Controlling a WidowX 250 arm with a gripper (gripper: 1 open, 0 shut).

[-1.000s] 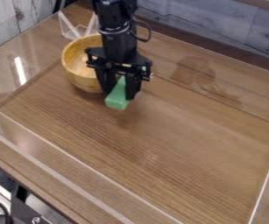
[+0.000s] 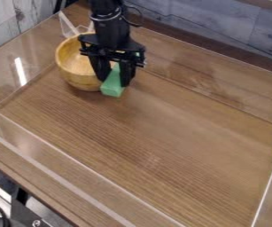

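Observation:
My black gripper is in the upper middle, shut on a green object that hangs below its fingers. It is over the right part of a yellow-tan bowl on the wooden table. The bowl's right side is partly hidden behind the gripper and the green object.
The wooden table is clear to the right and in front. Pale walls rise at the back and left. A white frame-like fitting lies at the left edge, and black cables show at the lower left corner.
The gripper has moved slightly up and left toward the bowl, carrying the green object with it.

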